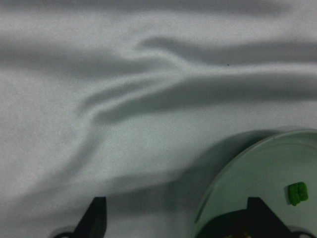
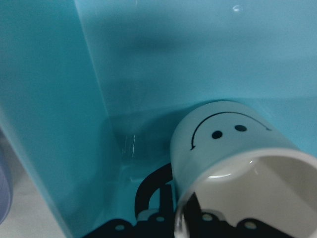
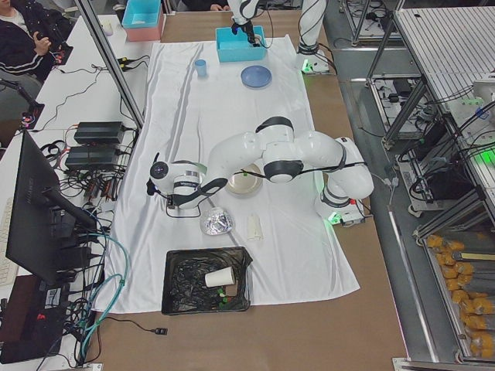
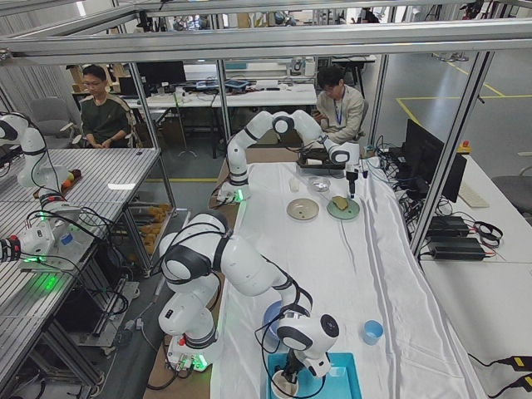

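A white mug with a smiley face (image 2: 228,129) stands upright in the blue bin (image 2: 54,99), with my right gripper at its near rim, one finger inside and one outside; whether it is shut on the rim I cannot tell. My left gripper hangs open over the white cloth beside a green plate (image 1: 252,178), which holds a small green piece (image 1: 297,193); in the camera right view a yellowish item (image 4: 339,202) is on that plate.
A beige plate (image 4: 302,209), a foil bowl (image 3: 216,221) and a black-lined tray (image 3: 186,278) lie near the left arm. A blue cup (image 3: 201,67) and blue plate (image 3: 256,76) stand near the bin. The middle cloth is clear.
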